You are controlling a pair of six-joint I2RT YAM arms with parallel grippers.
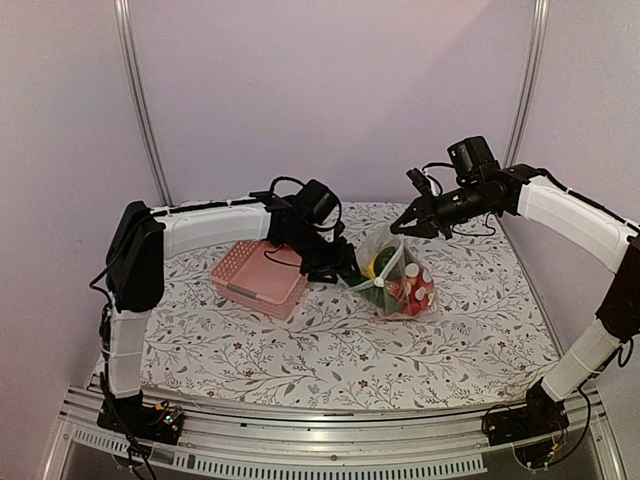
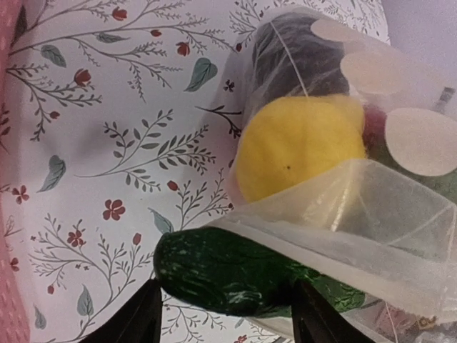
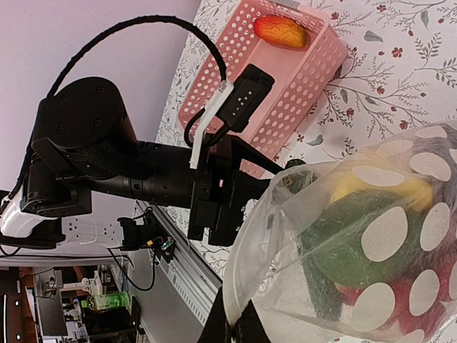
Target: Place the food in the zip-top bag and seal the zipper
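The cucumber lies partly in the zip top bag's mouth, its near end sticking out past the bag rim. At that end is my left gripper, its fingers spread apart. My right gripper is shut on the rim of the clear bag with white dots, holding it up. Inside the bag show a yellow item, a green rounded item and red food. A red-orange item sits in the pink basket.
The pink basket's wall stands just left of the bag in the top view. Bare patterned tabletop lies in front of both. The left arm passes over the basket.
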